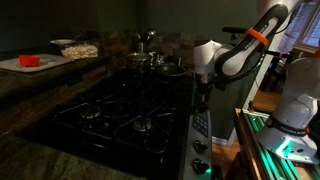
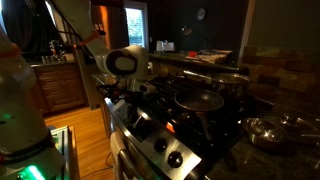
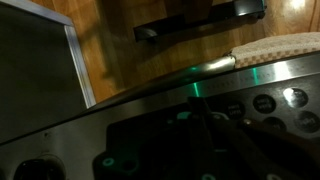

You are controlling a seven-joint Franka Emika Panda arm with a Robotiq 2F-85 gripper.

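Observation:
My gripper (image 1: pixel 202 98) hangs low beside the front edge of the black stove (image 1: pixel 120 118), near its control panel (image 1: pixel 200 123). From the other side, the gripper (image 2: pixel 126 101) is dark and small, close to the stove's front left part. In the wrist view, the dark fingertips of the gripper stand close together over the black panel; nothing shows between them. A metal oven handle (image 3: pixel 175 84) runs across in front of them, with green light reflected on the steel edge.
A frying pan (image 2: pixel 199 100) and a pot (image 2: pixel 232 84) stand on the burners. Another pan (image 2: pixel 265 131) sits on the right counter. Stove knobs (image 2: pixel 160 145) line the front. A red item (image 1: pixel 29 60) lies on a white tray at the far counter. Wooden floor (image 3: pixel 110 45) is below.

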